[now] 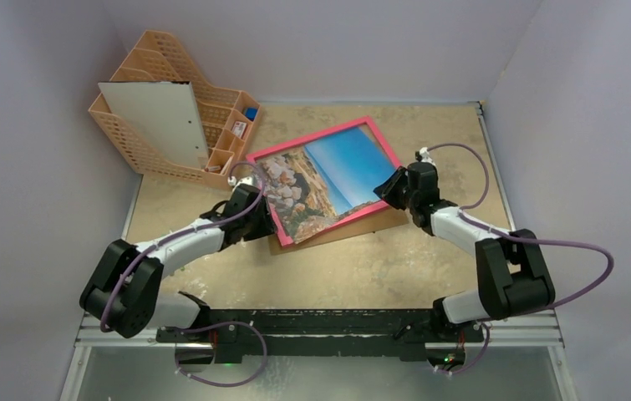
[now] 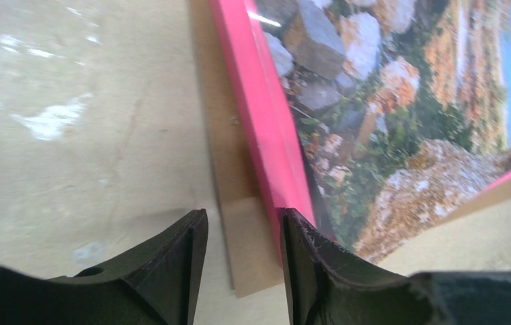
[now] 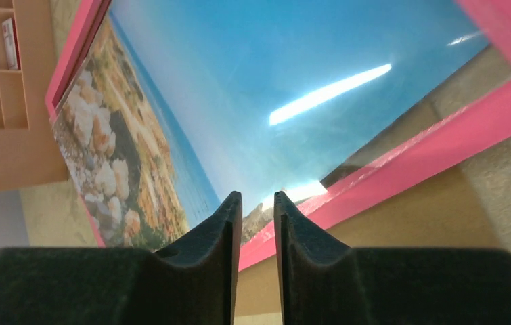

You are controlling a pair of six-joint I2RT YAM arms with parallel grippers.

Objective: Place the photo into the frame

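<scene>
The pink frame (image 1: 316, 134) lies tilted on a brown board (image 1: 337, 238), with the photo (image 1: 349, 167) of rocks and blue sky in it. In the right wrist view a strip of bare bottom shows between the photo and the pink rim. My left gripper is part open at the frame's left rim, fingers either side of its lower end or just beside it. My right gripper hovers over the right part of the lower rim, fingertips slightly apart, nothing seen between them.
A peach organizer (image 1: 149, 63) holding a white panel (image 1: 149, 121) stands at the back left. The table's front and right are clear.
</scene>
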